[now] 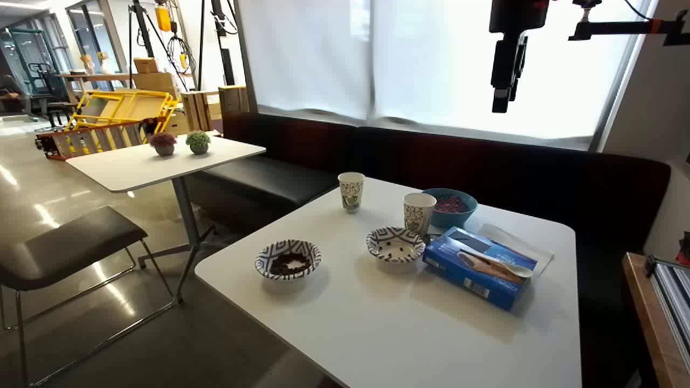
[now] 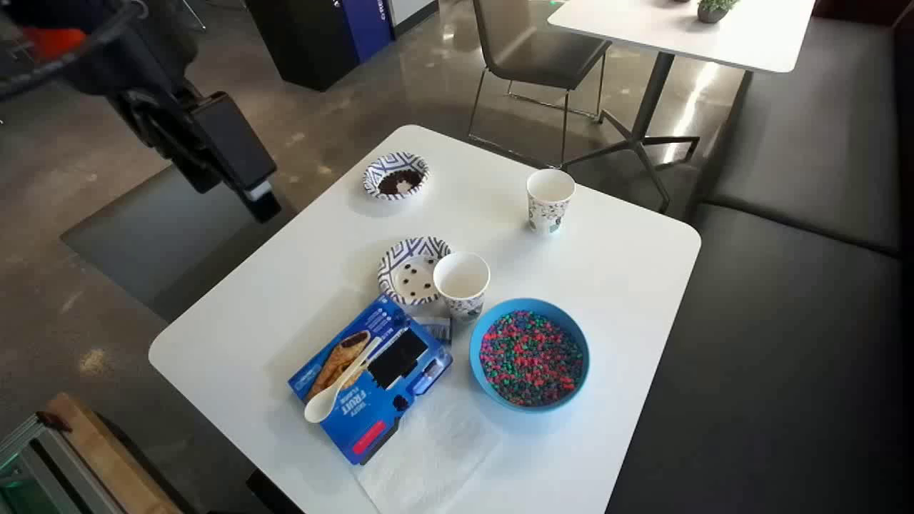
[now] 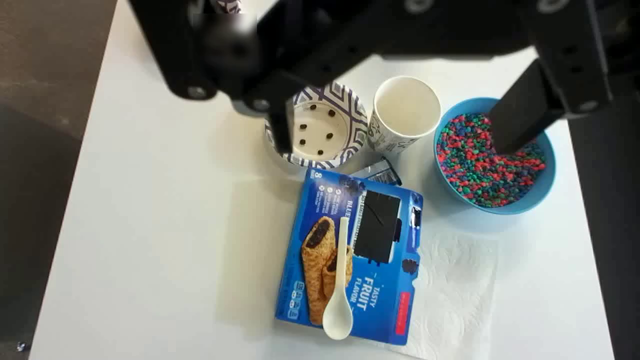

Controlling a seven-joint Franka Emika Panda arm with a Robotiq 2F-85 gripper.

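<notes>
High above the table, my gripper stands open with nothing between its fingers. On the tabletop a blue snack box [image 2: 364, 368] lies flat, and a white spoon [image 3: 340, 288] rests on top of it. A patterned paper bowl [image 2: 409, 273] holding several small dark pieces sits beside the box. One paper cup [image 2: 463, 287] stands upright close to that bowl. The blue bowl [image 3: 543, 180] is filled with small red, green and blue bits; a finger hides part of it in the wrist view. Farther off are a second patterned bowl [image 1: 288, 258] with dark contents and another upright cup [image 1: 351, 192].
A white napkin [image 2: 428, 454] lies partly under the box, and a small packet [image 3: 381, 172] is wedged by the box's edge. Bare tabletop [image 1: 414, 323] stretches along the chair side. A dark bench [image 1: 284, 184] runs behind the table.
</notes>
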